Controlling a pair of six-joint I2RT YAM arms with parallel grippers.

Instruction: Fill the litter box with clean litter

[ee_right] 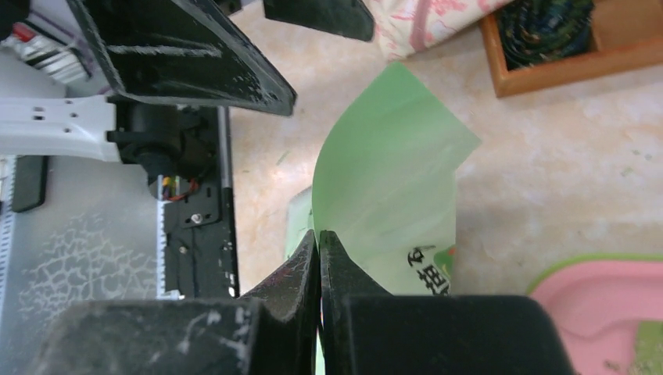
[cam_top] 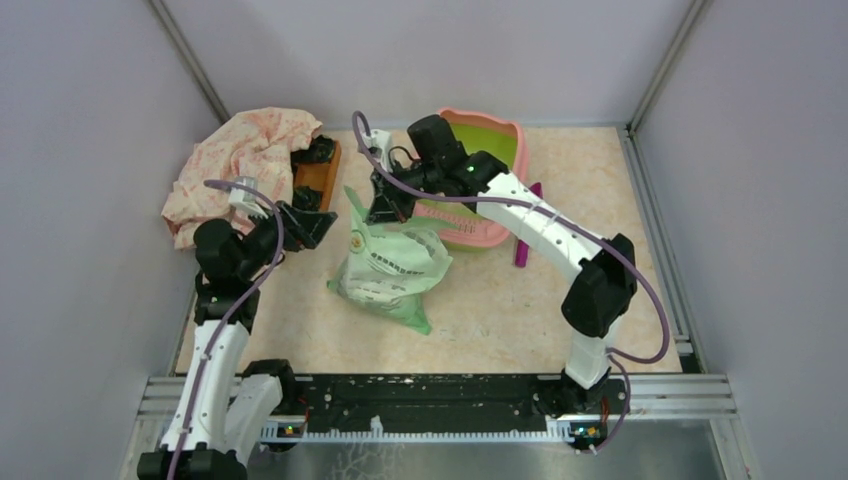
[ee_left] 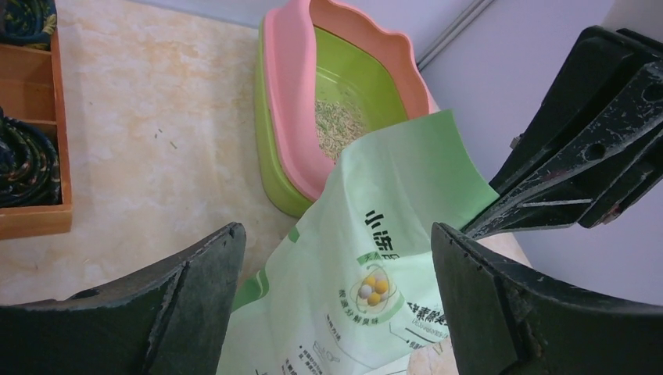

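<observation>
A pale green litter bag [cam_top: 390, 270] [ee_left: 336, 289] [ee_right: 391, 180] stands slumped at the table's centre, its top drawn upward. My right gripper [cam_top: 390, 210] is shut on the bag's thin upper edge. My left gripper [cam_top: 315, 225] stands open just left of the bag's top, with the bag behind and between its fingers in the left wrist view. The pink-and-green litter box [cam_top: 480, 230] [ee_left: 289, 109] [ee_right: 578, 305] is behind the bag, partly hidden by the right arm; some granular litter shows inside it.
A wooden tray [cam_top: 315, 178] with dark coiled items and a pink patterned cloth [cam_top: 230, 160] lie at the back left. A magenta tool [cam_top: 521, 252] lies right of the box. The table's front right is clear under the right arm.
</observation>
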